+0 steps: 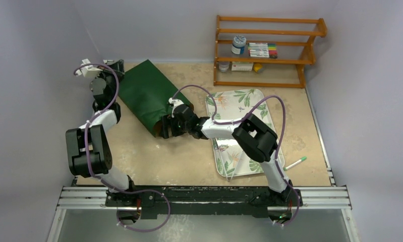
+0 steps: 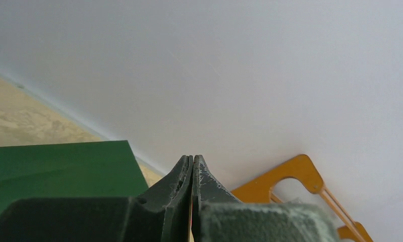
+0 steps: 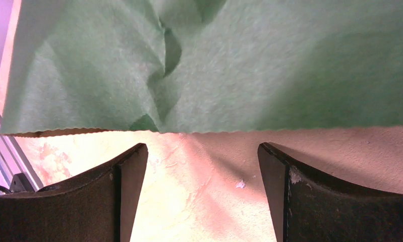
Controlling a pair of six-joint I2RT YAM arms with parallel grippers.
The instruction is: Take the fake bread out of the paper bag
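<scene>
The green paper bag (image 1: pixel 141 93) lies slanted at the table's left-centre, its mouth toward the front. My left gripper (image 1: pixel 117 68) is at the bag's far left end; in the left wrist view it is shut, and the green paper (image 2: pixel 58 176) shows behind its fingers. My right gripper (image 1: pixel 169 126) is at the bag's mouth; in the right wrist view it stands open, with the crumpled paper edge (image 3: pixel 204 101) just beyond its fingertips. No fake bread can be seen; the bag's inside is hidden.
A leaf-patterned tray (image 1: pixel 239 101) lies at the right under my right arm. A wooden rack (image 1: pixel 305 48) with jars and markers stands at the back right. A green marker (image 1: pixel 295 163) lies at the front right. The front middle of the table is clear.
</scene>
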